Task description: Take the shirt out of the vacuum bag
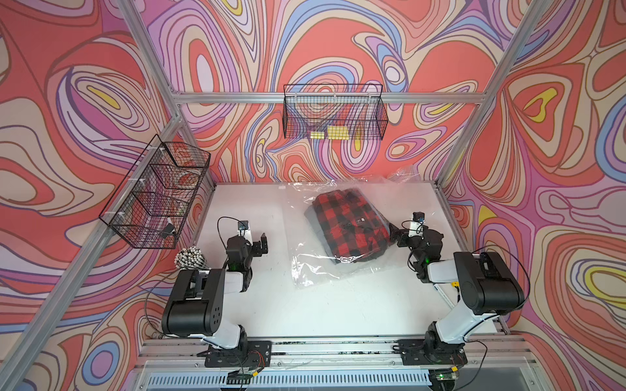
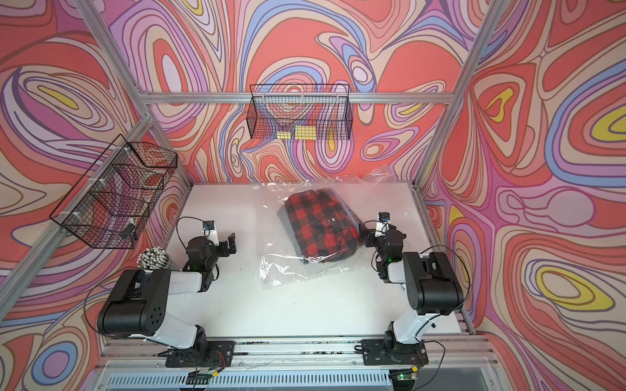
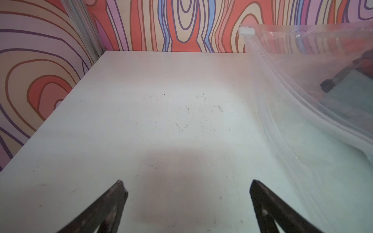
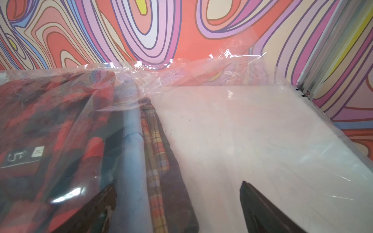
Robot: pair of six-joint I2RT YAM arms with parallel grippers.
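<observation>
A clear vacuum bag (image 1: 304, 251) lies on the table, right of centre, with a folded red and black plaid shirt (image 1: 349, 224) inside it. Other folded cloth, light blue fabric (image 4: 134, 167) among it, shows under the shirt in the right wrist view. My left gripper is open over bare table, left of the bag's raised edge (image 3: 295, 97), with nothing between its fingers. Also open, my right gripper stands at the right side of the folded stack. Its left finger (image 4: 103, 203) appears in front of the cloth, and no grip on the plastic shows.
Wire baskets hang on the left (image 1: 159, 195) and at the back (image 1: 335, 117), clear of the table. A black and white bobbled object (image 1: 189, 258) sits beside the left arm. The table's left part and front strip are free.
</observation>
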